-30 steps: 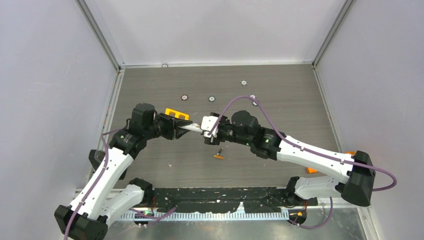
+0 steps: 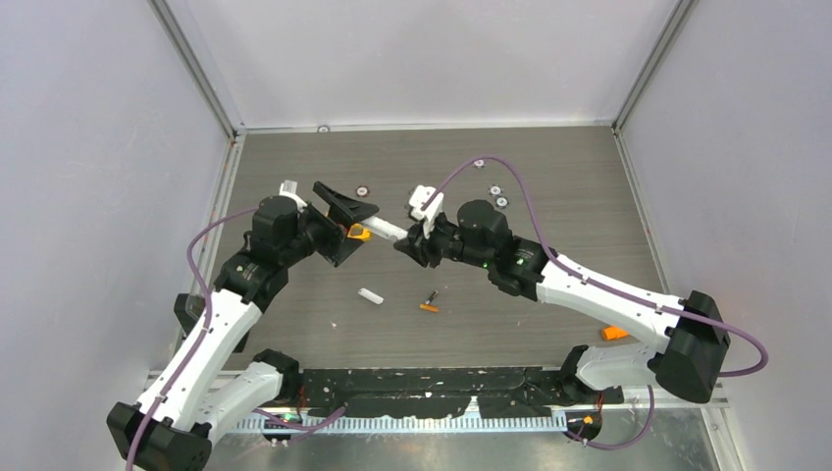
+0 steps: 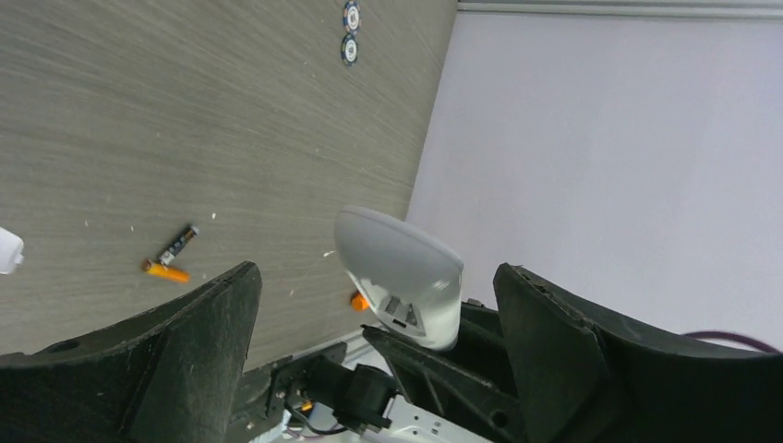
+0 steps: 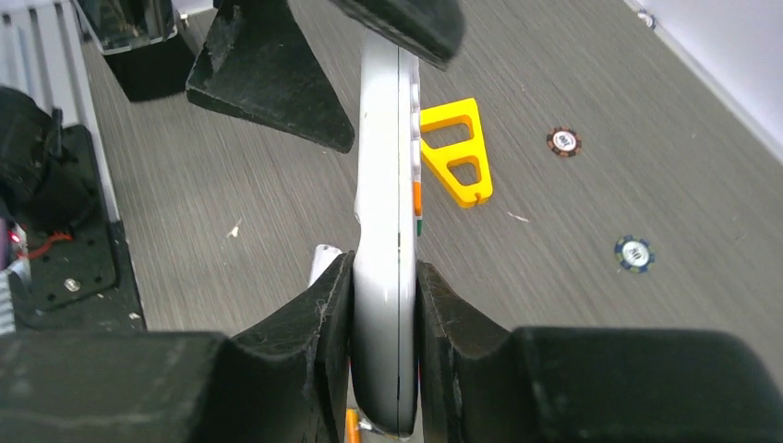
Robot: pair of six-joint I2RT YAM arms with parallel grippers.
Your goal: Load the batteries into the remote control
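Note:
My right gripper (image 2: 417, 240) is shut on the white remote control (image 4: 383, 231), held in the air with its side toward the right wrist camera. The remote's end (image 3: 397, 258) sits between the spread fingers of my left gripper, which is open. A loose white piece (image 2: 371, 295) lies on the table, probably the battery cover. A dark battery (image 3: 177, 245) and an orange battery (image 3: 166, 271) lie near each other on the table to its right.
Several chips (image 2: 362, 191) lie across the back of the table. A yellow bracket (image 4: 475, 185) lies beyond the remote. An orange object (image 2: 614, 333) is by the right arm's base.
Both grippers have risen or shifted toward the back. My left gripper's fingers have spread, and the remote now shows more between the grippers. The white piece on the table has come into view.

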